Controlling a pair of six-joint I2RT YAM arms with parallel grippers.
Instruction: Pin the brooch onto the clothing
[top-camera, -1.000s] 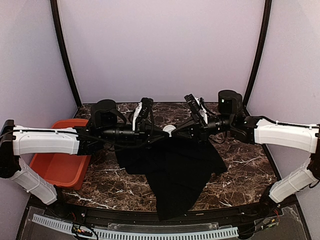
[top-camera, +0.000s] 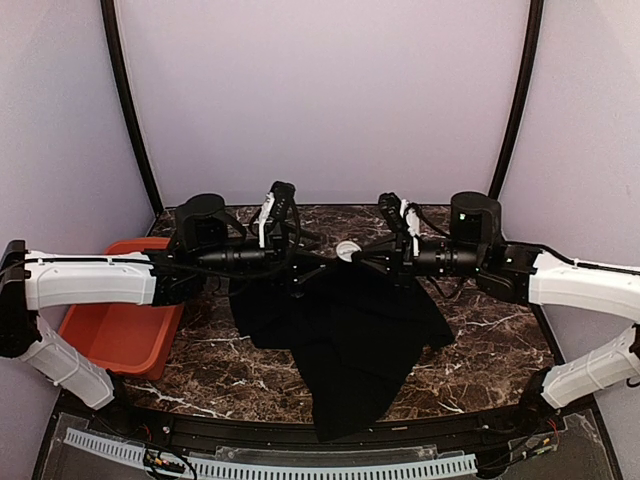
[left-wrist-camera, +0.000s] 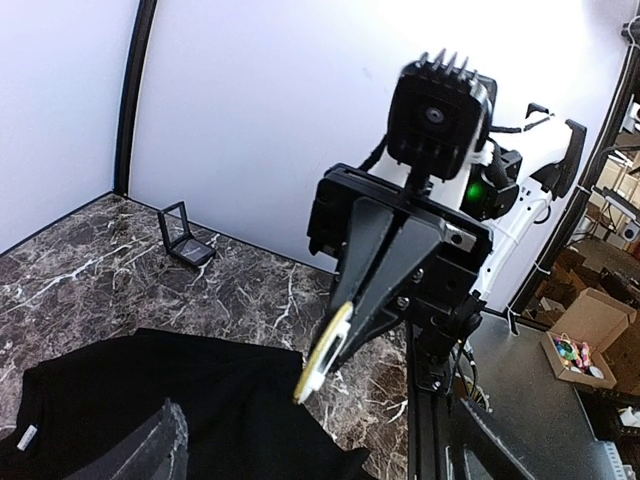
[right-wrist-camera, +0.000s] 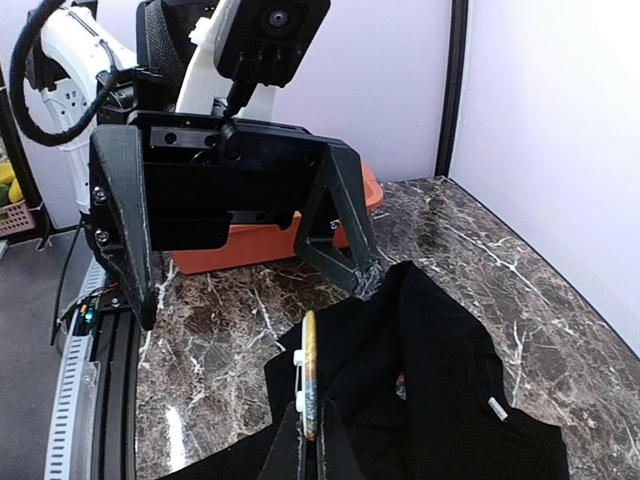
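Note:
A round, pale brooch (top-camera: 348, 250) hangs above the black clothing (top-camera: 350, 340). My right gripper (top-camera: 359, 254) is shut on its edge. Seen almost edge-on, the brooch (left-wrist-camera: 325, 352) shows a gold rim and a white fitting on its back in the left wrist view. My left gripper stands open to the left of it, its fingers well apart and nothing between them. In the right wrist view the brooch (right-wrist-camera: 310, 375) stands upright at my right fingertips. The clothing (right-wrist-camera: 450, 370) lies folded on the table with a small white tag.
An orange bin (top-camera: 125, 310) stands at the left of the marbled table. A small black stand (left-wrist-camera: 186, 240) sits near the right wall. Bare table (top-camera: 490, 350) shows right of the clothing.
The left gripper, close against the brooch a second ago, has opened and drawn slightly left. The right arm has moved right and a little back, carrying the brooch away from it.

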